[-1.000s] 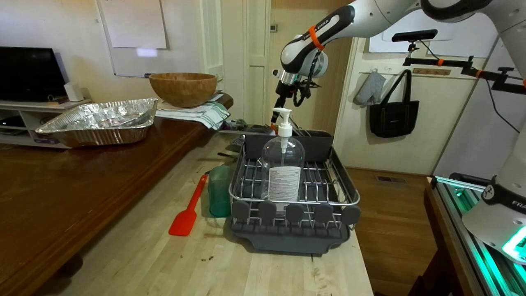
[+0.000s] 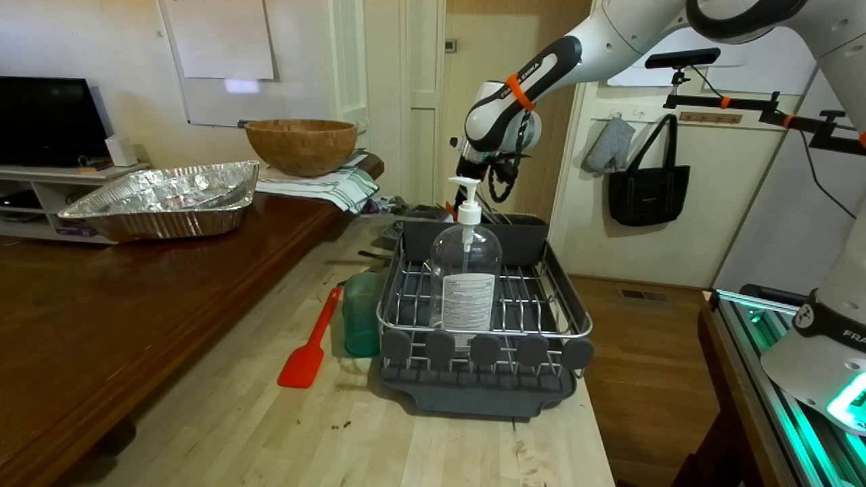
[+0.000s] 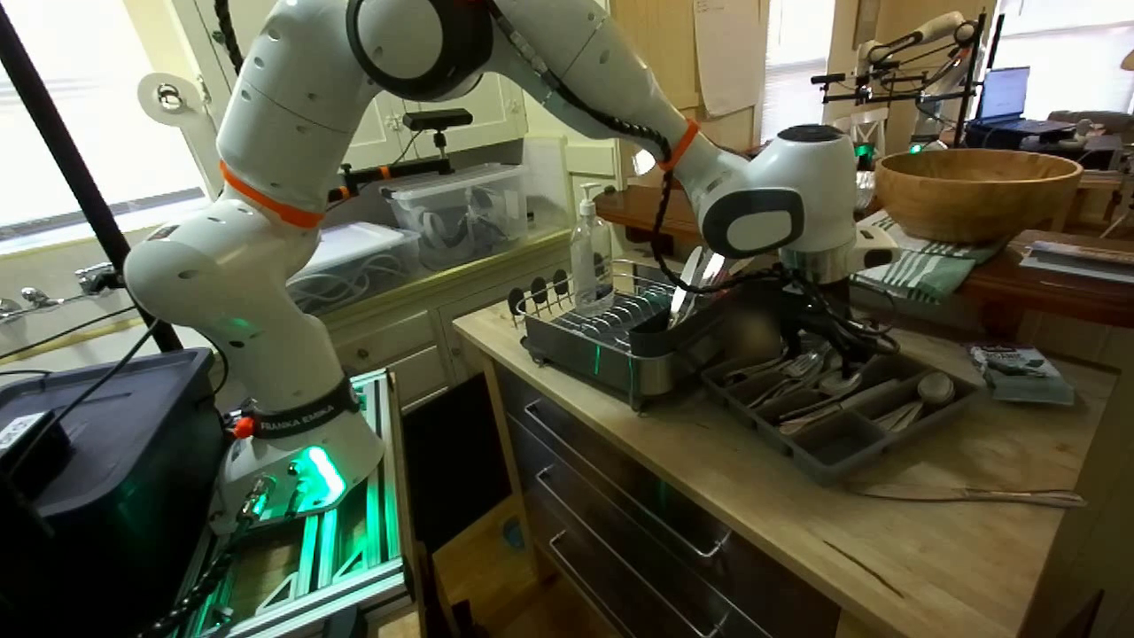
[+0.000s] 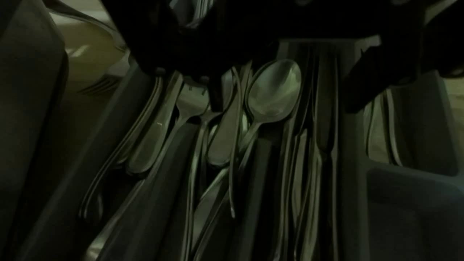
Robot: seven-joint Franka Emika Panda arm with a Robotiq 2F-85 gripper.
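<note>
In the wrist view my gripper points down over the grey cutlery tray (image 4: 352,174), with its dark fingers (image 4: 216,93) apart. A spoon's bowl (image 4: 274,91) shows between and below them, and nothing is visibly gripped. To the left lies a fork (image 4: 193,100) among crossing handles. Knives (image 4: 324,108) fill the slot beside the right finger. From exterior view 2, the tray (image 3: 834,468) sits on the counter with the gripper low over its far part. The dish rack and soap bottle (image 2: 468,276) hide the fingertips in exterior view 1.
The dish rack (image 3: 595,356), with upright utensils in its caddy, stands close beside the tray. A loose knife (image 3: 967,494) lies in front of the tray, and a packet (image 3: 1018,374) lies to its right. A red spatula (image 2: 312,345) and green cup (image 2: 362,315) lie to the left of the rack in exterior view 1.
The arm's wrist and gripper have come down, sinking further behind the dish rack. The rack, bottle, spatula and cup have stayed in place.
</note>
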